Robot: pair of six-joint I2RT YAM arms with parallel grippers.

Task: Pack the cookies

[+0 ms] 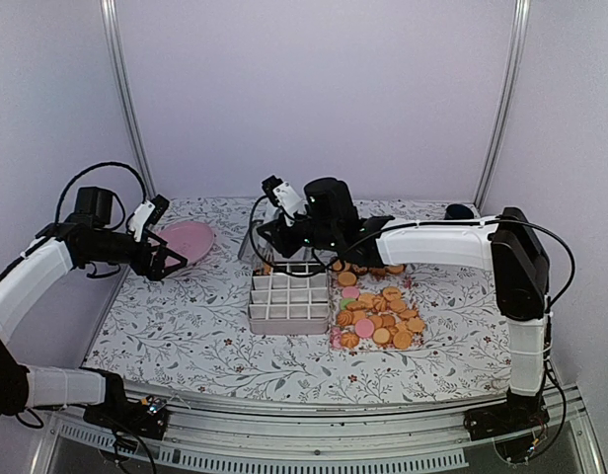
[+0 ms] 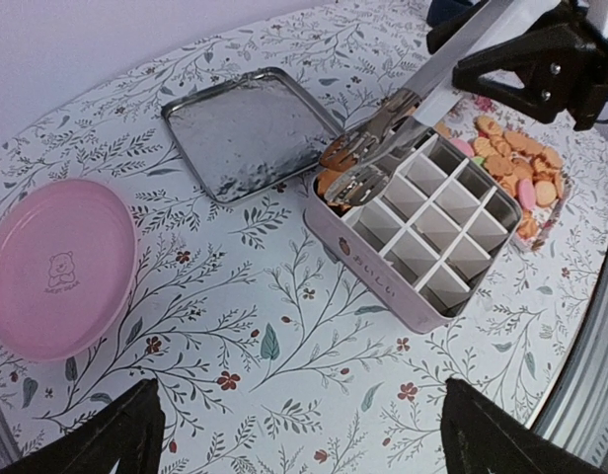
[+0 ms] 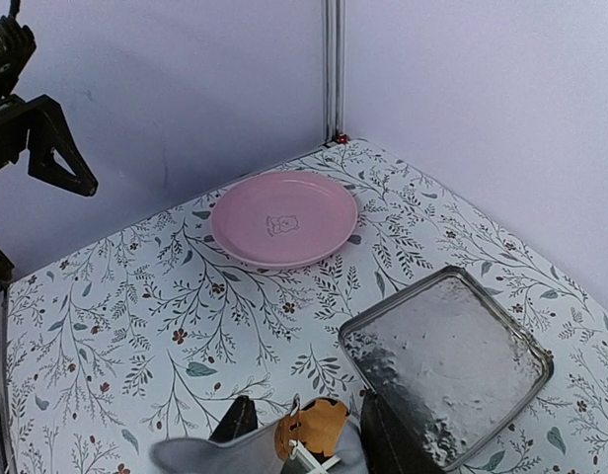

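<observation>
A divided cookie box sits mid-table, most compartments empty. My right gripper holds silver tongs over its back-left corner, where orange cookies show under the tong tips. In the right wrist view an orange cookie is at the tongs; whether it is gripped I cannot tell. A pile of orange, pink and green cookies lies right of the box. My left gripper hangs open and empty at the left, near the pink plate.
A metal tray lies behind and left of the box. A dark cup stands at the back right. The table front and left of the box is clear.
</observation>
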